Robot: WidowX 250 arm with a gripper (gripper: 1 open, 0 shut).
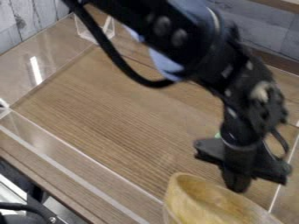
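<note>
My black gripper [239,179] reaches low over the right side of the wooden table, its fingertips close to the far rim of a yellow plastic bowl [205,199] at the bottom right. The gripper looks shut, with nothing visible between its fingers. The arm hides much of the table's right side, and the bowl runs out of view at the bottom edge.
The left and middle of the table [105,114] are mostly clear. A clear plastic object [96,22] stands at the far left back by the wall. Cables lie beyond the table's edge at the bottom left.
</note>
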